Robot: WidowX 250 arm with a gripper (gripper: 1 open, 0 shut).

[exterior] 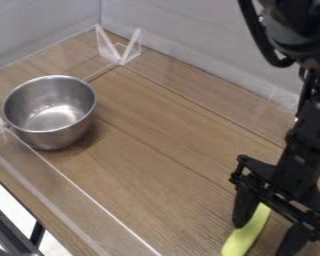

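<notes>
My black gripper (272, 210) is low at the right, its fingers spread either side of the upper end of a long yellow-green object (244, 233) lying on the wooden table at the bottom right. Whether the fingers touch it is unclear.
A steel bowl (48, 111) stands at the left. A white folded piece (119, 50) stands by the back corner of the walls. The middle of the table (149, 140) is clear, and the front left edge drops away.
</notes>
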